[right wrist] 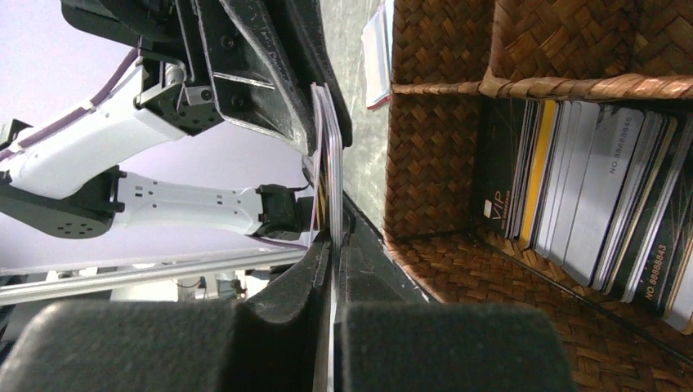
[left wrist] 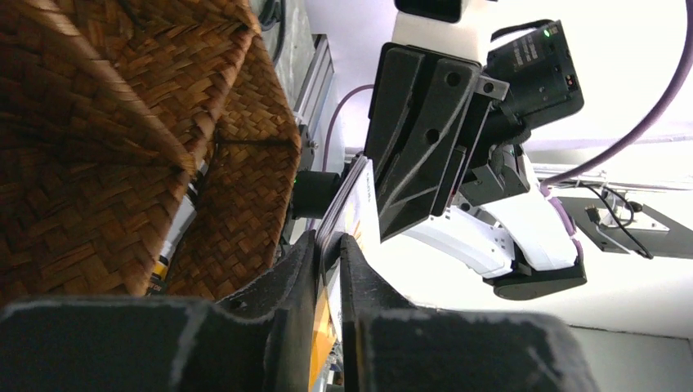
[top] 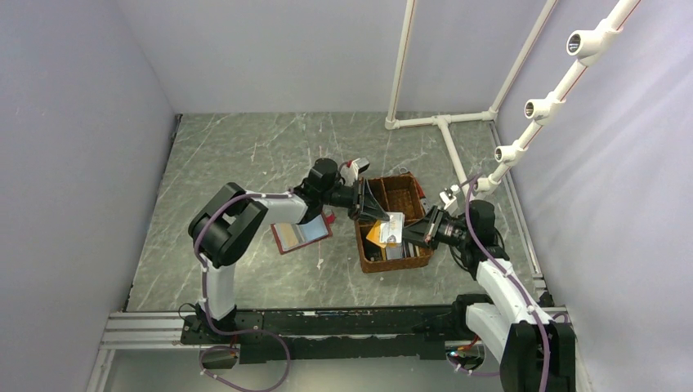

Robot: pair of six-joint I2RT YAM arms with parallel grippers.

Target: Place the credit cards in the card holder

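Over the basket, a small stack of cards (top: 391, 229) is spread between my two grippers, a white card on top and an orange one slanting out beneath. My right gripper is shut on the cards' edge. On their opposite edge, the fingers of my left gripper stand on either side of the stack; whether they pinch it I cannot tell. An open card holder (top: 302, 233) with a red border lies left of the basket, partly behind the left arm. Its inside shows blue and tan.
The woven brown basket (top: 395, 266) has dividers. A row of several upright cards (right wrist: 588, 171) fills one compartment, near the right gripper. White pipes (top: 448, 139) stand behind and right. The table's left and back areas are clear.
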